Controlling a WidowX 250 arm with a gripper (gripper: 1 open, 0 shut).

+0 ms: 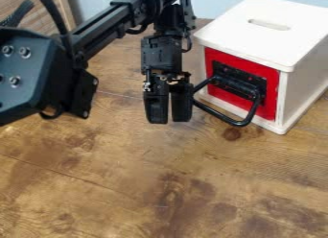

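Observation:
My black gripper hangs pointing down in the middle of the view, its two fingers close together; whether they are fully shut is hard to tell. To its right stands a white box with a red front panel holding a black handle mount. A black U-shaped handle sticks out from the red panel toward my gripper, its left end right beside the fingers in the view.
The wooden floor is clear in the front and left. A pale wall is at the back. My arm occupies the upper left.

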